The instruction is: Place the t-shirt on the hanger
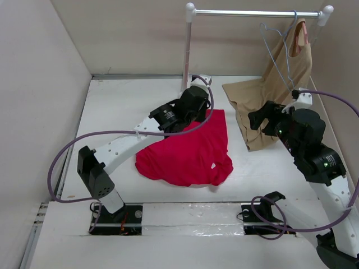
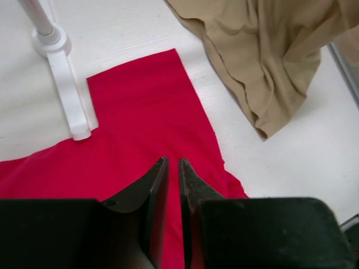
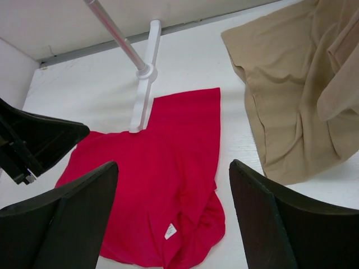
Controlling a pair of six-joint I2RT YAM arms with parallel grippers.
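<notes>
A red t-shirt (image 1: 185,157) lies crumpled on the white table, partly under the left arm. My left gripper is above it, its two fingers close together with a narrow gap and no cloth visibly held. My right gripper stands open at the right, above the table, facing the red shirt, empty. A wire hanger (image 1: 272,56) hangs from the rail (image 1: 252,14) at the top right of the top view, beside a tan garment (image 1: 291,61) that drapes down onto the table.
The rail's white foot (image 3: 143,98) rests on the table at the red shirt's back edge. Bare table (image 1: 112,106) shows at the back left and along the front right. Walls enclose the back and sides.
</notes>
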